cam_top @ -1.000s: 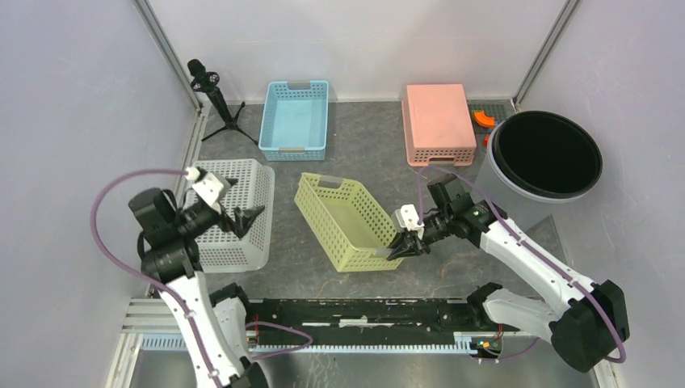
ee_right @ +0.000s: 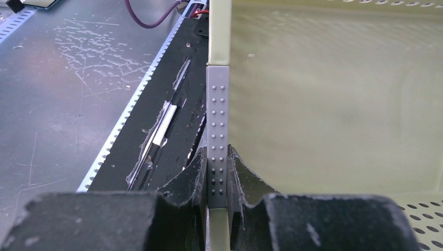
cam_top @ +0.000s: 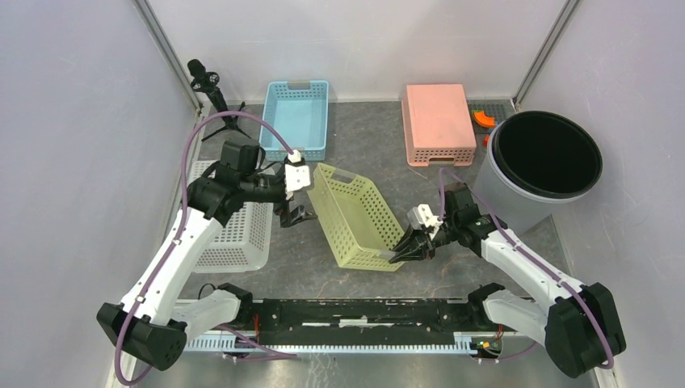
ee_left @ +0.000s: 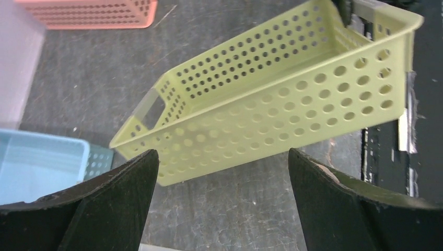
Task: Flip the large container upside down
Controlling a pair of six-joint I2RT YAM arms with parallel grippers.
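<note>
The large yellow-green container [cam_top: 351,218] is held at a slant over the grey table, its hollow facing up and to the right. My right gripper is shut on the grey handle strip [ee_right: 217,112] of its near rim. Left of the container, my left gripper [cam_top: 300,217] stands open, with nothing between its fingers. In the left wrist view the container's perforated long side [ee_left: 282,107] lies beyond the open fingers [ee_left: 99,209], apart from them.
A blue basket [cam_top: 296,121] and an upturned pink basket [cam_top: 439,121] stand at the back. A white basket [cam_top: 238,234] lies under my left arm. To the right is a large bin [cam_top: 517,182]; a small black tripod [cam_top: 218,97] is at back left.
My left gripper has swung right and away from the front, from over the white basket to beside the container. The container's far end has shifted right and tilted more, with my right gripper still on it.
</note>
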